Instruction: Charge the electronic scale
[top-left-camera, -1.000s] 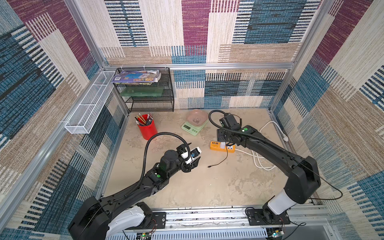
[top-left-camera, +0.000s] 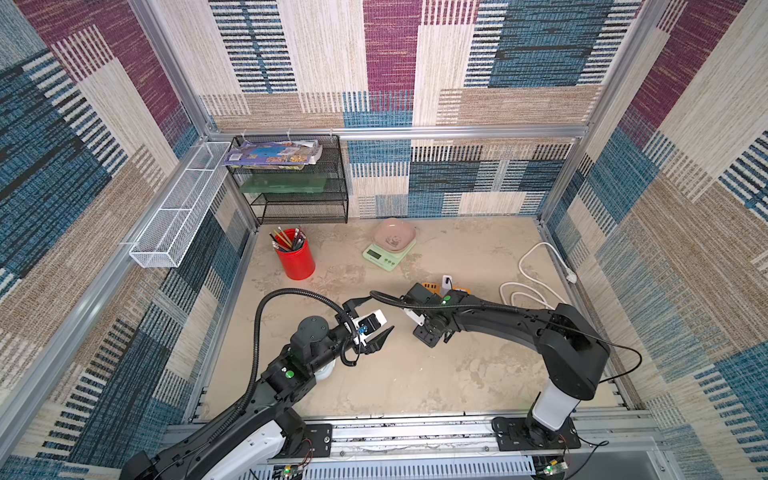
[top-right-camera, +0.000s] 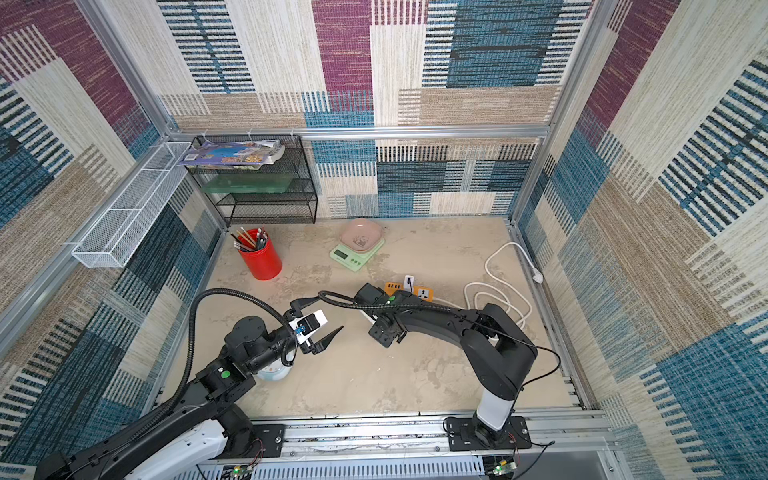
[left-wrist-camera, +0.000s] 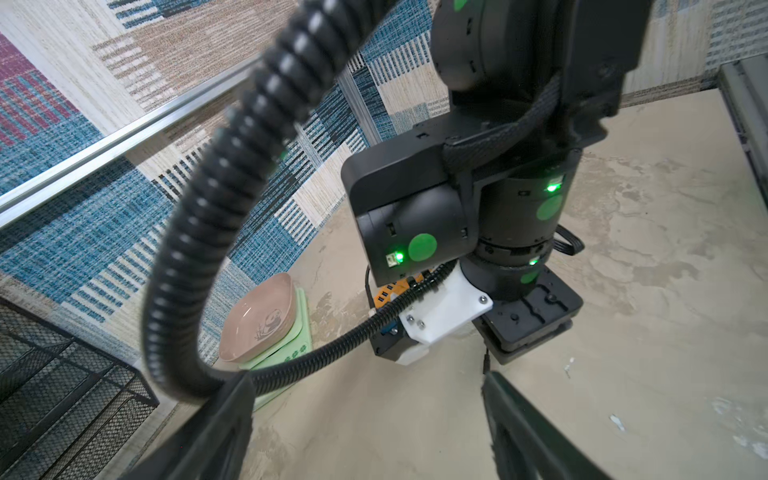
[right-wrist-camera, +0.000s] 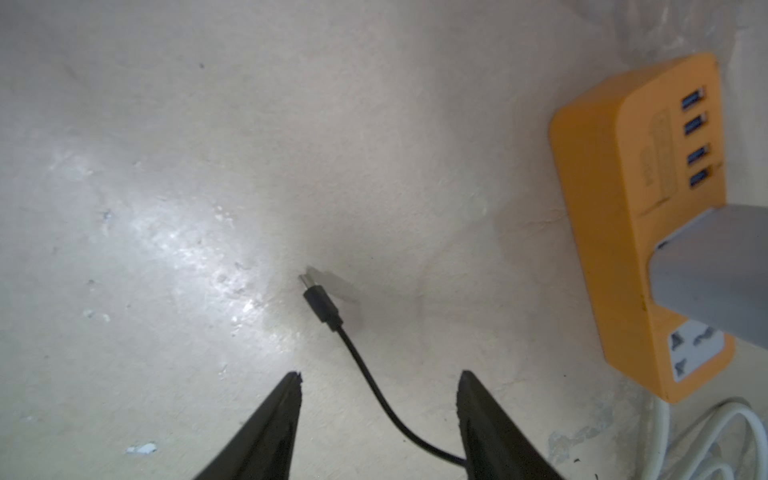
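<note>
A pale green electronic scale (top-left-camera: 389, 257) with a pink bowl (top-left-camera: 394, 234) on it stands at the back middle. In the right wrist view, a black cable's plug (right-wrist-camera: 321, 305) lies on the table, its cord (right-wrist-camera: 376, 392) running down towards one finger of my right gripper. That gripper points down above the cord with its fingers apart, gripping nothing. An orange power strip (right-wrist-camera: 624, 232) with a white adapter (right-wrist-camera: 712, 268) lies beside it. My left gripper is open and empty over the table, facing the right arm. The scale's charging port cannot be made out.
At the left stands a red pen cup (top-left-camera: 297, 256), near a black wire rack (top-left-camera: 336, 200). A white cord (top-left-camera: 532, 276) lies loosely at the right. The front middle of the table is clear. The two arms are close together.
The right arm has swung from behind the power strip forward and left, over the black cord. My left arm has drawn back a little to the left.
</note>
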